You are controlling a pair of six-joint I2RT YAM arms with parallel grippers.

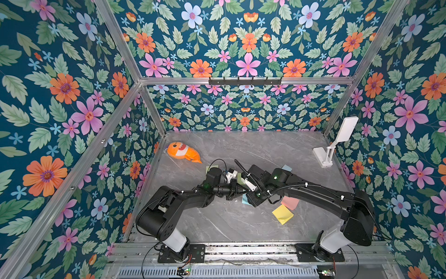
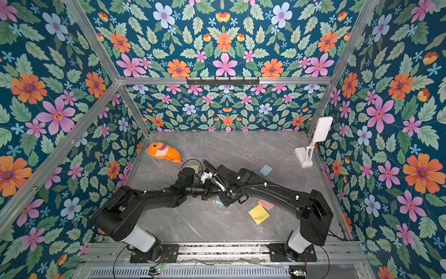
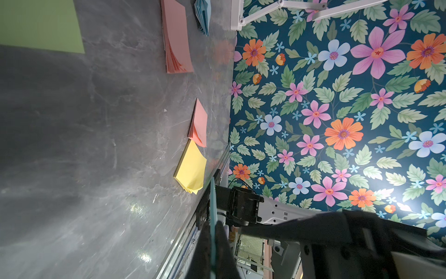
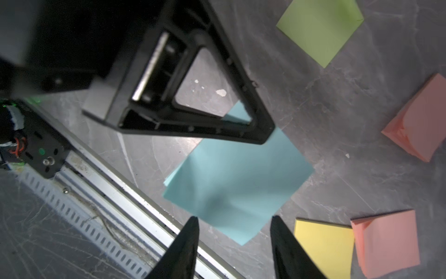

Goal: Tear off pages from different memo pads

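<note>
A light blue sheet (image 4: 244, 181) hangs from my left gripper (image 1: 240, 189), whose fingers are closed on its edge. Seen edge-on in the left wrist view, the sheet (image 3: 213, 204) is a thin strip between the fingertips. Another pale blue edge shows under its left side in the right wrist view; whether it is a second layer cannot be told. My right gripper is open, its fingertips at the sheet's near corner, one on each side. Memo pads lie around: yellow (image 2: 258, 214), pink (image 2: 265, 204), green (image 4: 323, 30), blue (image 2: 265, 170), and another pink (image 4: 422, 121).
The two grippers nearly meet at mid-table, hiding some of the paper from above. Toward the back left lies an orange plush toy (image 1: 183, 152), and a white lamp (image 1: 325, 155) stands at the back right. Bare grey table (image 1: 199, 225) is free at the front left.
</note>
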